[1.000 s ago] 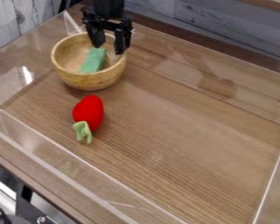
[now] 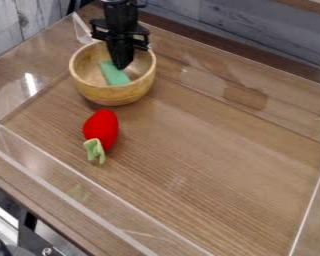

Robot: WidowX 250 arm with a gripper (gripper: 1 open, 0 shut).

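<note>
A round wooden bowl (image 2: 113, 92) sits at the upper left of the table, with a green object (image 2: 115, 75) lying inside it. My black gripper (image 2: 120, 55) comes down from the top over the bowl's back half, shut, its tip just above the green object; whether it touches that object is unclear. Below the bowl lies a red object with a pale green end, like a toy strawberry or pepper (image 2: 101, 130).
The wooden table (image 2: 223, 150) is bare across the middle and right. A pale wall or board (image 2: 270, 25) runs along the back, and grey panelling stands at the far left.
My gripper has shifted left over the bowl and appears narrower, hanging above the green object. The bowl has shifted slightly to the right; the red object looks unmoved.
</note>
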